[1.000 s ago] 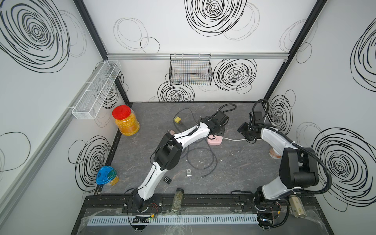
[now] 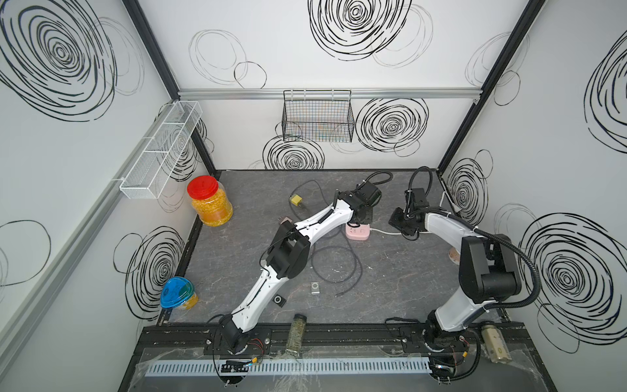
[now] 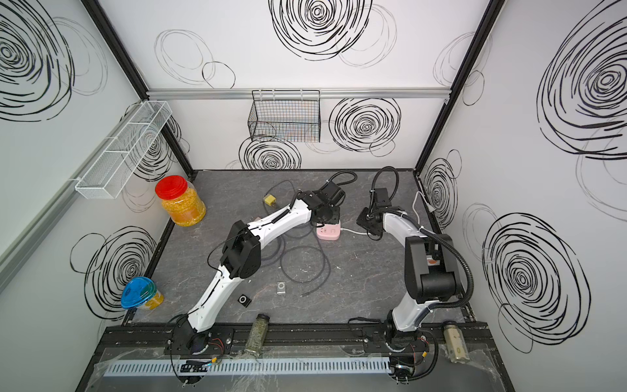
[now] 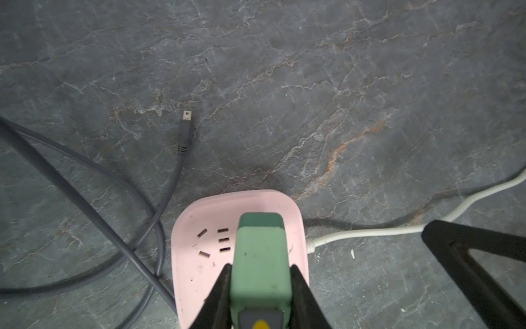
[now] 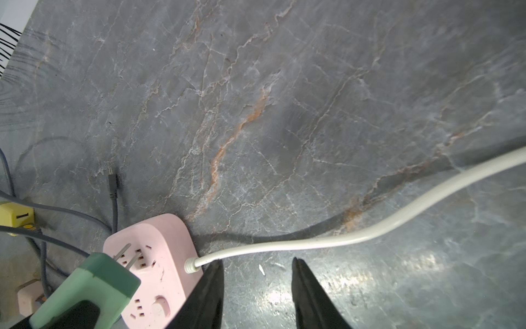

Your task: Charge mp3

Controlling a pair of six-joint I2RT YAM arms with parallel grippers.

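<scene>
My left gripper is shut on a green plug [image 4: 262, 249] held over the pink power strip [image 4: 194, 263]. In the right wrist view the metal prongs [image 5: 133, 258] of the green plug [image 5: 104, 282] show close above a socket; contact cannot be told. To the right of the strip, my right gripper hangs above the white cord [image 5: 306, 244], its fingers apart and nothing between them. A grey cable ends in a small USB connector [image 4: 185, 131] beyond the strip. Two small players, one silver [image 2: 315, 287] and one black [image 2: 279, 300], lie near the front.
A yellow plug [image 5: 16, 215] lies left of the strip, among grey cable loops [image 4: 82, 203]. Jars stand along the left side, the red-lidded one [image 2: 210, 202] and the blue-lidded one [image 2: 177, 292]. The front right of the table is clear.
My right arm has moved left, toward the power strip. The left gripper has shifted only slightly, down and toward the back, and stays over the strip.
</scene>
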